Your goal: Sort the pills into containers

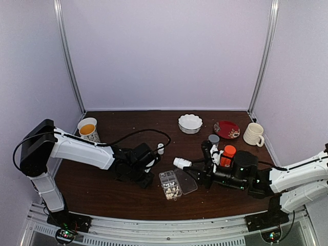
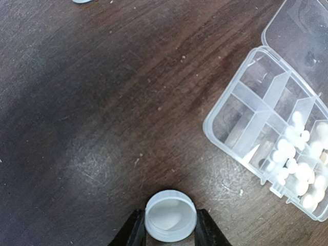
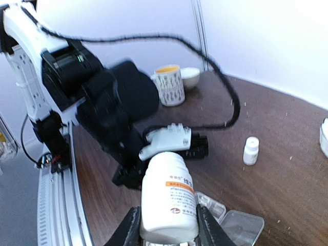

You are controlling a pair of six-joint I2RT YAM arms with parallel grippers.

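Observation:
A clear divided pill box [image 1: 169, 185] lies on the table, its transparent lid [image 1: 186, 181] folded open to the right. White pills [image 2: 302, 174] fill its near compartments; the far ones look empty. My right gripper is shut on a white labelled bottle [image 3: 168, 197], which in the top view tilts on its side, above and slightly beyond the box, mouth end toward the left. Left of the box, my left gripper is shut on a small white round cap [image 2: 170, 216], hollow side up. The bottle's mouth is turned away from the right wrist view.
A small white bottle [image 1: 160, 148] stands beyond the box. An orange-capped bottle [image 1: 228, 154] and a grey-capped one [image 1: 213, 139] are partly behind my right arm. Farther back are a white bowl [image 1: 190, 123], red plate [image 1: 226, 129], cream mug [image 1: 253, 134] and patterned cup [image 1: 88, 130].

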